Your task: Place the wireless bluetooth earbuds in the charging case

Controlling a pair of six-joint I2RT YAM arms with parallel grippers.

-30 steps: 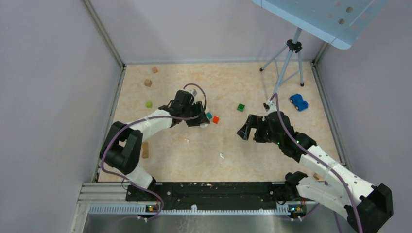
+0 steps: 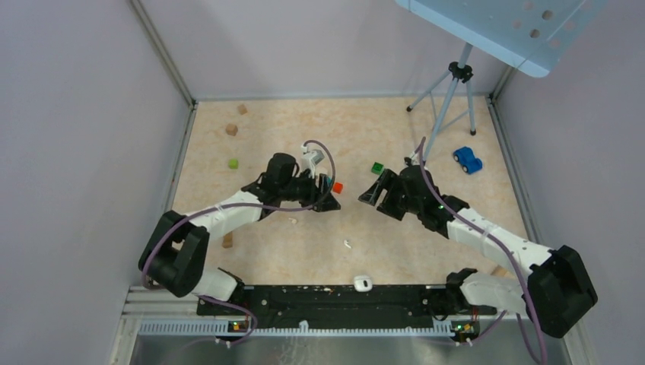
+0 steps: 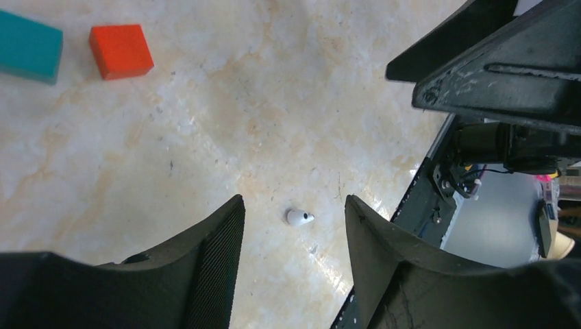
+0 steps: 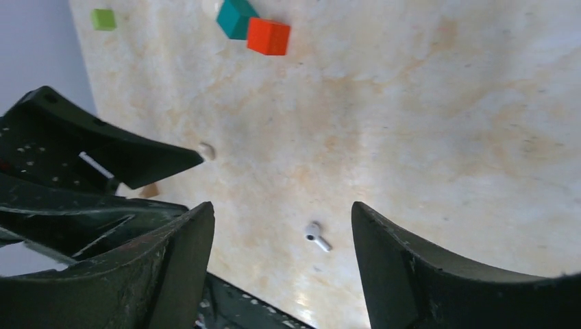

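Note:
In the top view, a small white rounded case (image 2: 363, 284) lies at the table's front edge, against the black strip. One white earbud (image 2: 347, 244) rests on the table behind it, and another earbud (image 2: 293, 220) lies further left. My left gripper (image 2: 329, 204) is over the middle of the table, fingers apart and empty; in its wrist view one earbud (image 3: 299, 217) shows beyond the gap. Facing it from the right, my right gripper (image 2: 373, 204) is also open and empty. The right wrist view shows a stemmed earbud (image 4: 315, 235) and a second earbud (image 4: 206, 151) near the left gripper's fingers.
Red (image 2: 338, 188) and teal (image 3: 29, 46) blocks sit close to the left gripper. A green block (image 2: 378, 168) lies behind the right one. A blue toy car (image 2: 467, 160) and a tripod (image 2: 449, 99) stand at the right. The two grippers are close together.
The white case was at the left gripper, and now lies at the front edge. My right gripper moved left; the left moved right, towards it.

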